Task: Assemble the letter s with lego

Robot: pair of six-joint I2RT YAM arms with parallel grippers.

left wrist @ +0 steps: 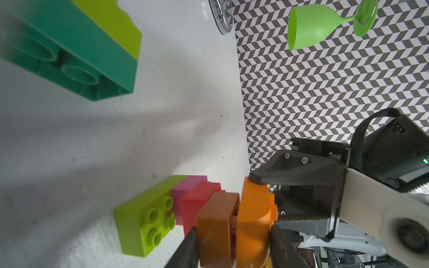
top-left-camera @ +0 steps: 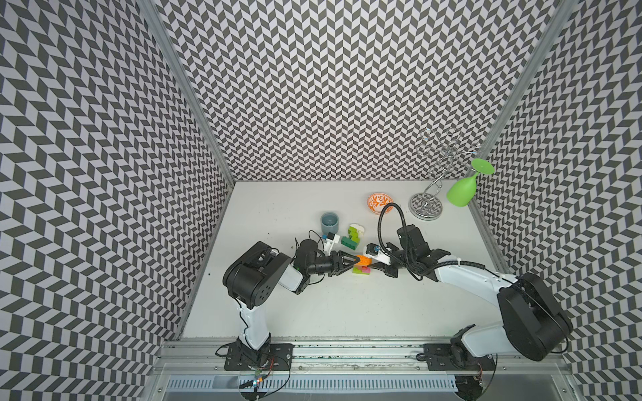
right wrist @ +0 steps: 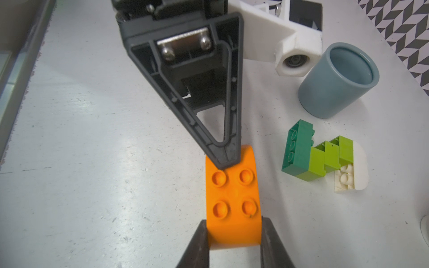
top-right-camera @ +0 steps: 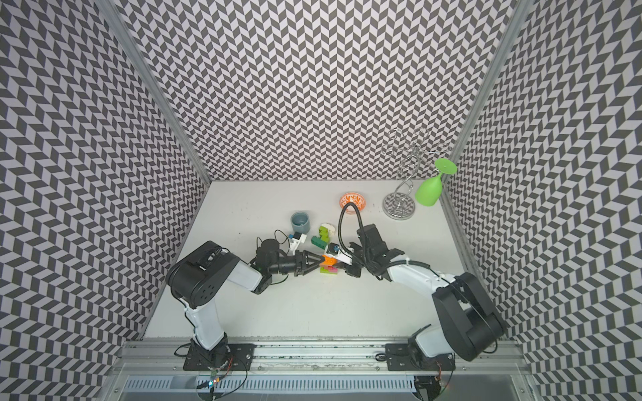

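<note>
An orange brick [right wrist: 232, 196] is held between my two grippers in the middle of the table. My right gripper [top-left-camera: 376, 260] is shut on it; my left gripper [top-left-camera: 349, 260] has its fingertips round the near end, their grip unclear. In the left wrist view a brown-orange block [left wrist: 214, 227], a red brick [left wrist: 194, 201], a pink brick and a lime brick [left wrist: 143, 223] line up beside it. A separate group of dark green [right wrist: 297, 147], lime [right wrist: 330, 156] and white bricks [right wrist: 359, 165] stands behind on the table.
A blue cup [top-left-camera: 329, 222] stands behind my left gripper. An orange patterned bowl [top-left-camera: 380, 198], a metal stand [top-left-camera: 426, 206] and a green wine glass [top-left-camera: 461, 190] are at the back right. The front of the table is clear.
</note>
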